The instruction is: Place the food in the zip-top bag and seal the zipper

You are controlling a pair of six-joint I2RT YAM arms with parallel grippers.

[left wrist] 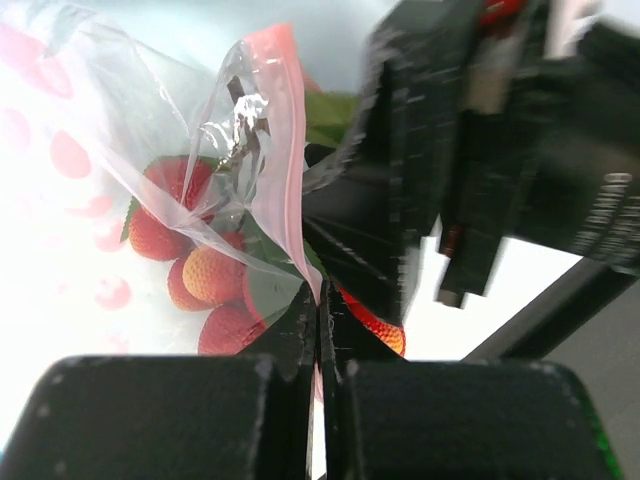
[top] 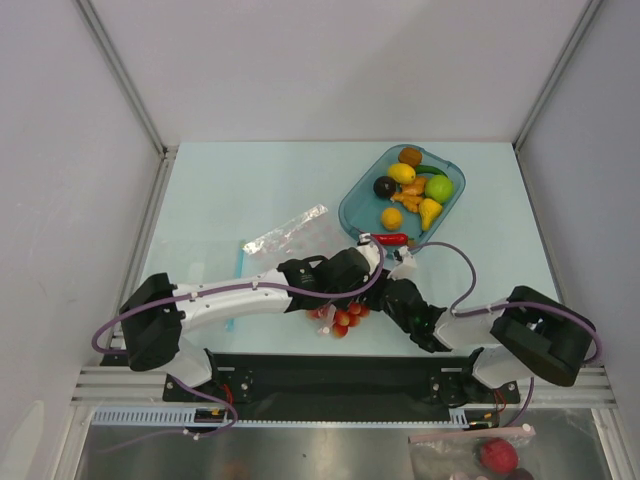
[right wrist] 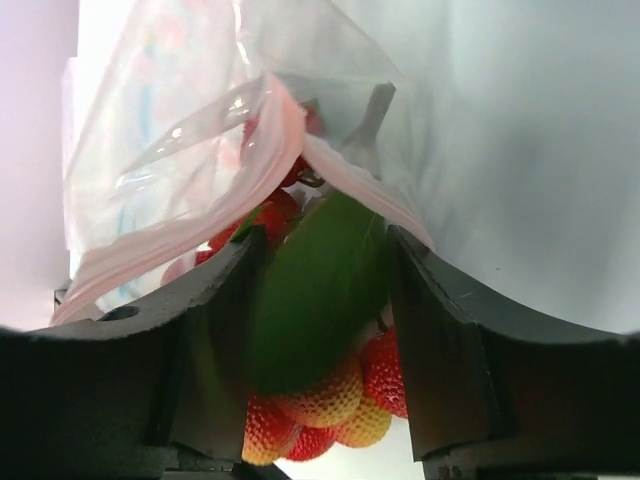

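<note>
A clear zip top bag with a pink rim (left wrist: 283, 130) lies under the grippers. My left gripper is shut on that rim. Red-orange lychees (left wrist: 213, 275) with green leaves show through the bag's film; other lychees (right wrist: 320, 395) hang outside, below the mouth. In the right wrist view, my right gripper stands open at the bag's mouth, its fingers either side of a large green leaf (right wrist: 325, 280). From above, part of the bunch (top: 342, 324) shows beneath the two touching grippers.
Behind the grippers stands a blue-grey bin (top: 358, 218) of mixed produce, a red chili (top: 390, 239) at its near end. The table is clear at the back left and on the right. Another clear bag (top: 440, 460) sits off the front edge.
</note>
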